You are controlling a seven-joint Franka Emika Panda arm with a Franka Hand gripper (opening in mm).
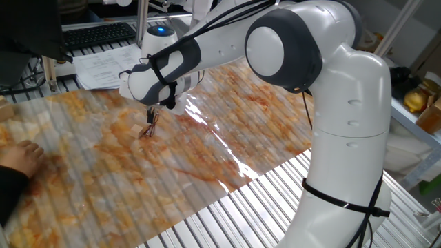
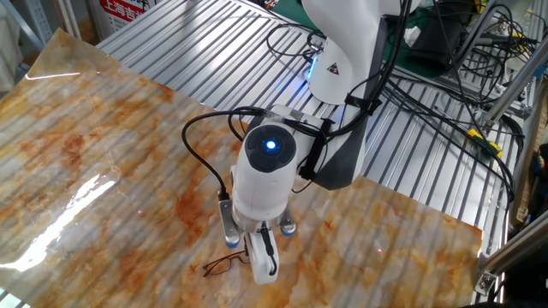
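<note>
A pair of thin, dark reddish-framed glasses hangs from my gripper, just above or touching the marbled sheet. In exterior view 2 the glasses stick out to the left below the white hand, partly hidden by it. My fingers look closed on the frame, though the contact itself is too small to see clearly. Beside the glasses in exterior view 1 is a small pale tan patch; whether it is a block or a lens reflection I cannot tell.
A person's hand rests on the marbled sheet at the left. Papers and a keyboard lie behind the sheet. Much of the sheet is bare, with bright glare streaks.
</note>
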